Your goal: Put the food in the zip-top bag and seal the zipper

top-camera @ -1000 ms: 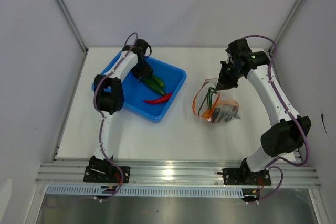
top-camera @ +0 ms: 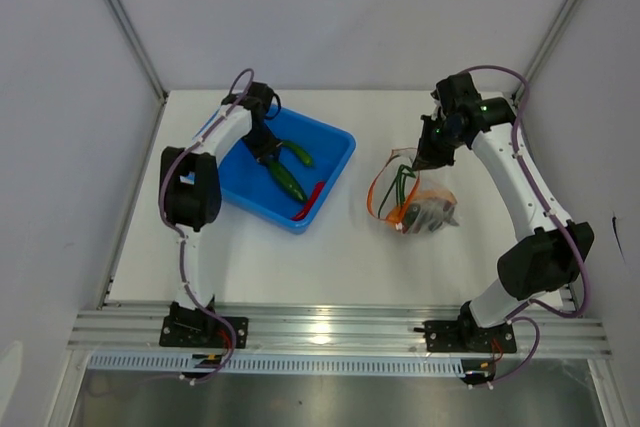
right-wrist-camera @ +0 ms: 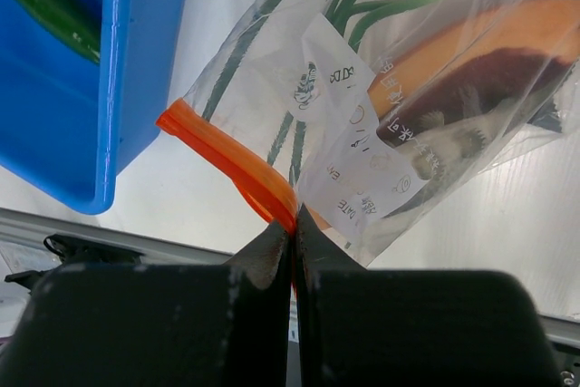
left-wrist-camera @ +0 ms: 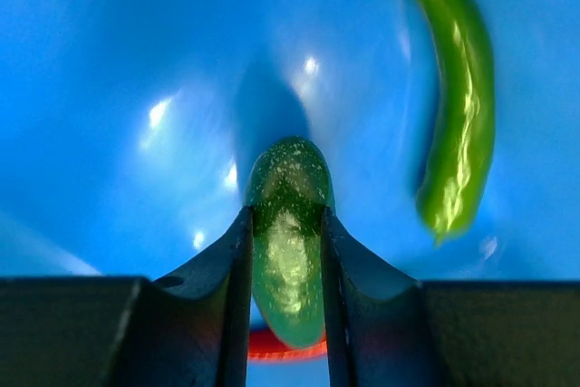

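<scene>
In the blue tub (top-camera: 234, 194) lie a cucumber (top-camera: 286, 180), a green pepper (top-camera: 299, 153) and a red chili (top-camera: 309, 202). My left gripper is over the cucumber, its part-open fingers on either side of the end seen in the wrist view; a firm hold cannot be told. My right gripper is shut on the orange zipper edge of the clear bag (right-wrist-camera: 335, 88), which holds green stalks and other food, including an orange-and-brown item (right-wrist-camera: 471, 43).
The tub's right wall (right-wrist-camera: 118, 79) stands left of the bag. The white table (top-camera: 300, 272) is clear at the front. A metal rail (top-camera: 340, 317) runs along the front edge.
My left gripper and arm have moved a little toward the front left, and the cucumber has shifted and now partly covers the red chili's position. The right arm is unchanged.
</scene>
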